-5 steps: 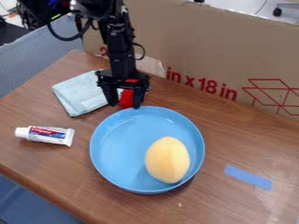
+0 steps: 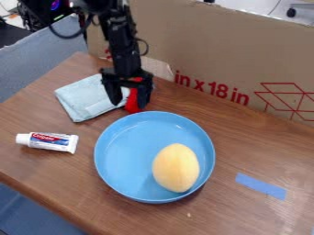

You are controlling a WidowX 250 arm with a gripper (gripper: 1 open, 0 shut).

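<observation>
My black gripper (image 2: 127, 92) is low at the back of the table, over the right end of a folded pale blue cloth (image 2: 81, 97) and around a red object (image 2: 132, 104), which it partly hides; whether the fingers grip it I cannot tell. In front sits a round blue plate (image 2: 128, 165) with a pale yellow oval object (image 2: 175, 168) on its right part. A toothpaste tube (image 2: 47, 141) lies at the left.
A cardboard box wall (image 2: 227, 64) stands along the back, close behind the arm. Blue tape (image 2: 260, 187) is stuck on the right of the wooden table (image 2: 252, 156), where the surface is otherwise clear.
My gripper has shifted slightly up and to the left around the red object. The plate, tube and cloth look unchanged.
</observation>
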